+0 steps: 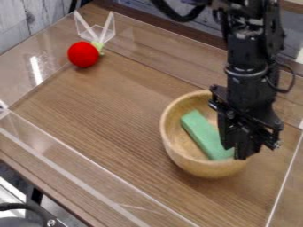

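A tan oval bowl (178,146) sits low at the right of the camera view, holding a green block (204,135). My dark gripper (243,142) is at the bowl's right rim, reaching down over it from the top. Whether its fingers are closed on the rim is hard to tell.
A red ball (83,54) with a pale, leafy-looking object (99,34) behind it lies at the upper left. The wooden table (83,133) is clear across the middle and left. Dark cables or edges show at the lower-left corner.
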